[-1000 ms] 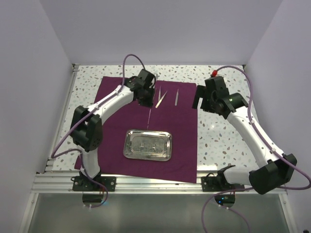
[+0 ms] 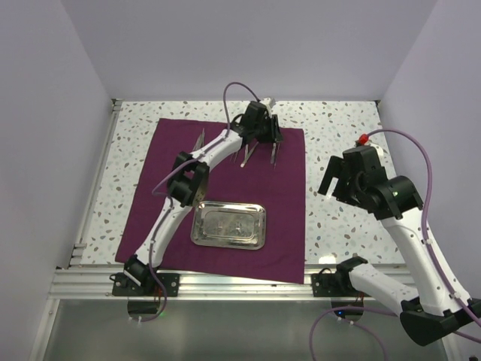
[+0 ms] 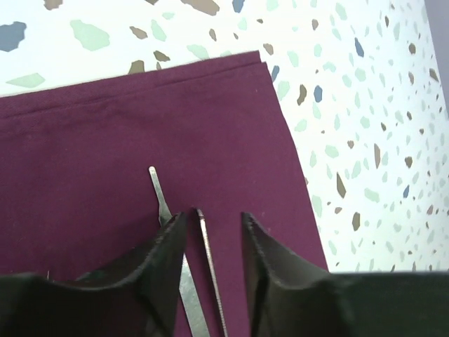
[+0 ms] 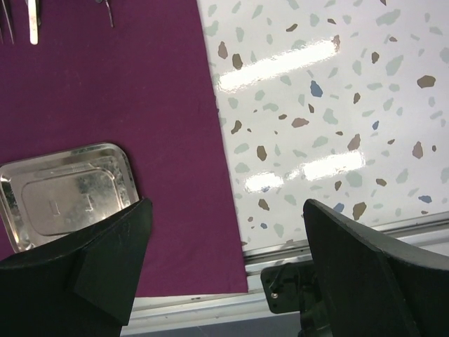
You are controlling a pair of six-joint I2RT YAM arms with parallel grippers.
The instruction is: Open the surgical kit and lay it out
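Note:
The maroon cloth (image 2: 278, 210) lies spread out with a steel tray (image 2: 228, 225) on its lower middle and several slim metal instruments along its back part. My left gripper (image 2: 276, 138) is over the back right of the cloth, part open around the top of a thin instrument (image 3: 214, 274); contact is unclear. A flatter silver instrument (image 3: 193, 302) lies just left of it. My right gripper (image 2: 331, 177) stands open over the speckled table right of the cloth, with nothing between its fingers.
Bare speckled table (image 4: 330, 105) shows right of the cloth and behind it. Grey walls close in at the back and sides, and a rail runs along the front edge.
My left gripper has moved right and back to the instruments at the cloth's back right. The right arm has moved rightward and toward the front, away from the cloth.

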